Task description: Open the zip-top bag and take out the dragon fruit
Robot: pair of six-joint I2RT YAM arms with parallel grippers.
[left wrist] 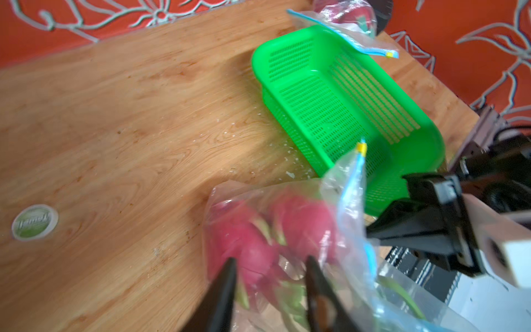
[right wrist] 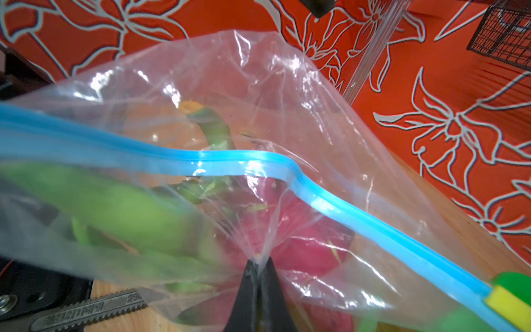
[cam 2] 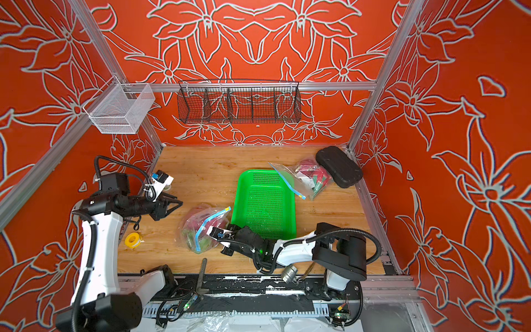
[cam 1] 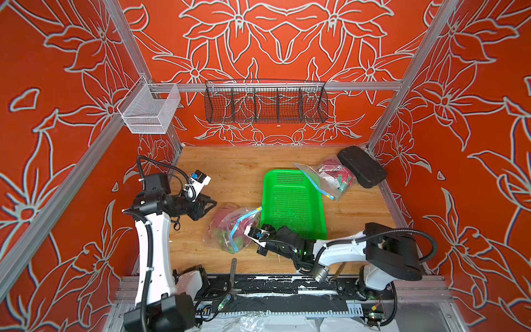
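Note:
A clear zip top bag with a blue zip strip lies left of the green basket. Inside it are pink dragon fruits with green scales, seen through the film. My right gripper is shut on a gathered fold of the bag's film, below the strip. Between the fingers of my left gripper there is a clear gap; it is open and stands just left of and above the bag. From the top, the left gripper appears apart from it.
The empty green basket stands right of the bag, its front partly behind the right arm. A second bag of fruit leans over the basket's back corner, beside a black case. Bare table lies at the back left.

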